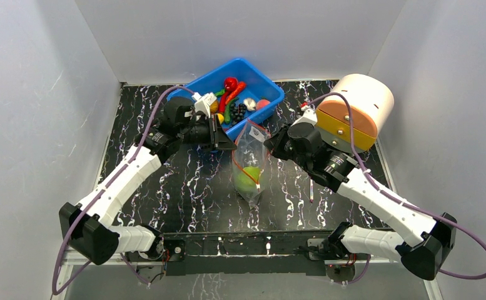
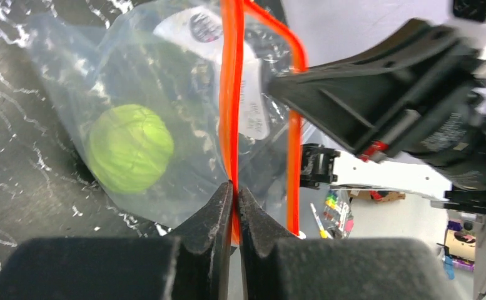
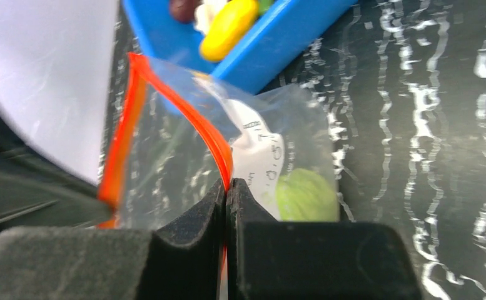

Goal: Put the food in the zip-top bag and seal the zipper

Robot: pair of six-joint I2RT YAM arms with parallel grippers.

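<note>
A clear zip bag [image 1: 250, 156] with orange edges stands between my grippers, holding a round green food [image 1: 246, 178], which also shows through the plastic in the left wrist view [image 2: 131, 147]. My left gripper is shut on one orange zipper edge of the bag. My right gripper is shut with the other orange edge [image 3: 209, 137] at its fingertips. In the left wrist view the right gripper's dark body reaches across the bag's mouth. The white label on the bag is partly creased.
A blue bin [image 1: 196, 87] of mixed vegetables and fruit sits behind the bag. A yellow and peach rounded box [image 1: 353, 106] stands at the back right, near the right arm. The marble surface in front of the bag is mostly clear.
</note>
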